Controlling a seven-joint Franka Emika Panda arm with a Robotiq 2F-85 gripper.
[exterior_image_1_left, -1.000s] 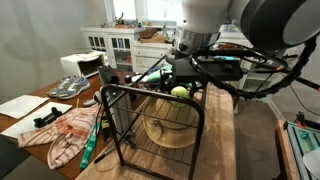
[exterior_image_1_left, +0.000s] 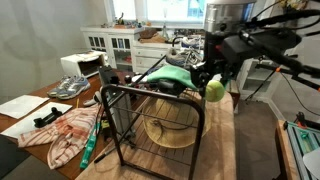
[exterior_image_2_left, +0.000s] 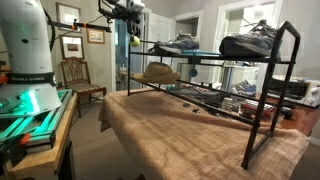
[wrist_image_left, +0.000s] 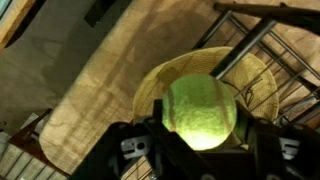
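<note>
A yellow-green ball (exterior_image_1_left: 214, 91) hangs from my gripper (exterior_image_1_left: 208, 77), just beyond the end of the black rack (exterior_image_1_left: 160, 95). In the wrist view the ball (wrist_image_left: 199, 111) fills the space between the fingers, and the gripper is shut on it. From the other side, the small ball (exterior_image_2_left: 135, 41) shows below the gripper (exterior_image_2_left: 128, 30), near the rack's far end and above its top level. A round straw hat (wrist_image_left: 158, 85) lies below, partly covered by the ball in the wrist view.
Shoes (exterior_image_2_left: 250, 42) stand on the rack's top level. A striped cloth (exterior_image_1_left: 72, 135), a black object (exterior_image_1_left: 48, 117) and more shoes (exterior_image_1_left: 69, 87) lie on the table to the left. Bare brown cloth (exterior_image_2_left: 190, 135) covers the table in front of the rack.
My gripper has moved right with the ball, from above the rack to beside its end.
</note>
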